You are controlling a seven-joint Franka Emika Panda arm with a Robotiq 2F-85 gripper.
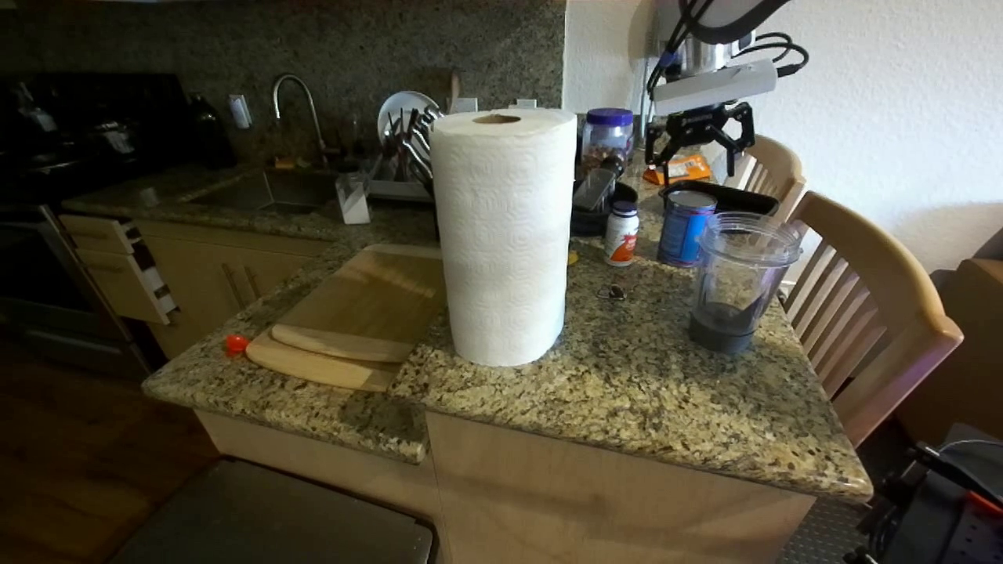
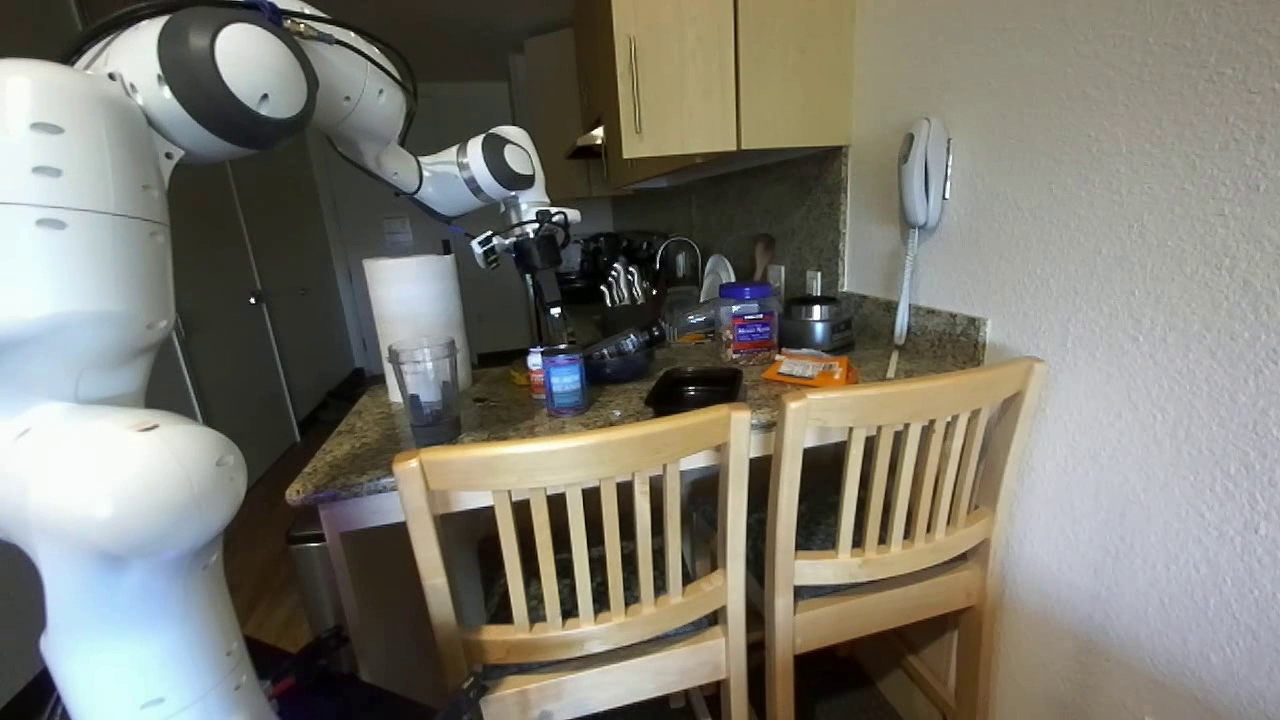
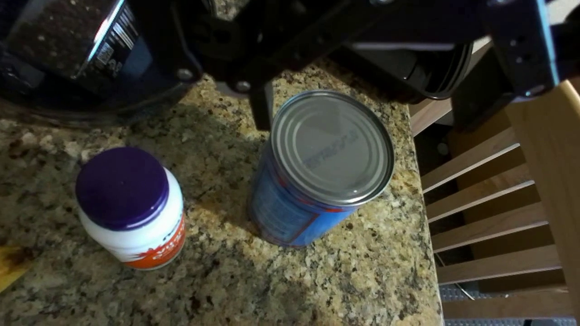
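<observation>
My gripper [image 1: 698, 175] is open and pointing down over the counter, with nothing between its fingers. In exterior view 1 its tips appear just above the blue can [image 1: 686, 229], which stands upright with a silver lid. The wrist view shows one dark finger [image 3: 261, 107] near the can's lid [image 3: 331, 146]; the other is off to the right over the chair side. A white bottle with a purple cap [image 3: 122, 187] and orange label stands left of the can, apart from it.
The clear blender cup [image 1: 738, 282] stands in front of the can, the paper towel roll [image 1: 503, 240] to the left. A black tray [image 2: 696, 386], an orange packet [image 2: 812, 368] and a purple-lidded jar [image 2: 750, 326] lie behind. Wooden chairs [image 2: 588, 450] line the counter's edge.
</observation>
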